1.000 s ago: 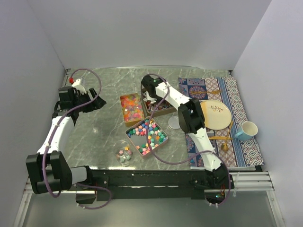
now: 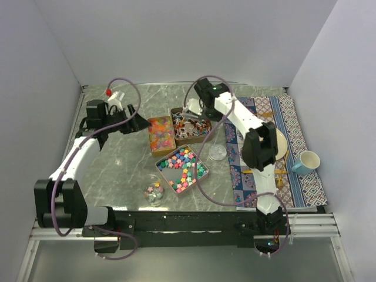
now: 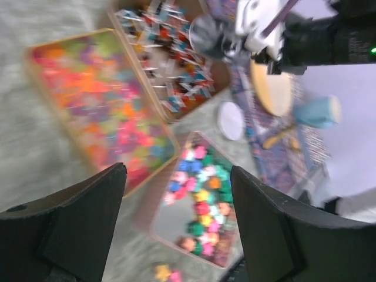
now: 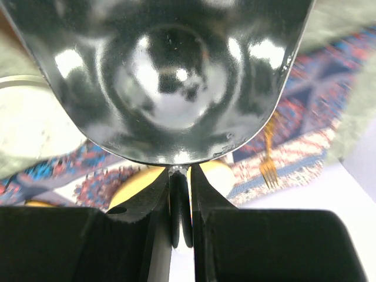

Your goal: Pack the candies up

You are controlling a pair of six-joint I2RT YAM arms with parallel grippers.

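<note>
My right gripper is shut on the handle of a shiny metal scoop (image 4: 170, 76), which hangs over the box of wrapped candies (image 2: 191, 137) in the top view. Whether anything lies in the scoop cannot be told. Beside that box, the box of gummy candies (image 2: 161, 135) is full of bright colours. In front stands the tray of star-shaped candies (image 2: 171, 174), with a bare patch on its left. A clear jar (image 2: 154, 192) holds several stars. My left gripper is open and empty, above and left of the gummy box.
A clear round lid (image 2: 217, 152) lies right of the boxes. Further right, a patterned cloth carries a plate (image 2: 281, 144) and gold-coloured cutlery, with a blue mug (image 2: 306, 163) at the edge. The marble table is free at the left.
My left gripper has moved right, up to the gummy box. The right gripper has shifted right with the scoop. The wrapped-candy and gummy boxes have slid slightly left.
</note>
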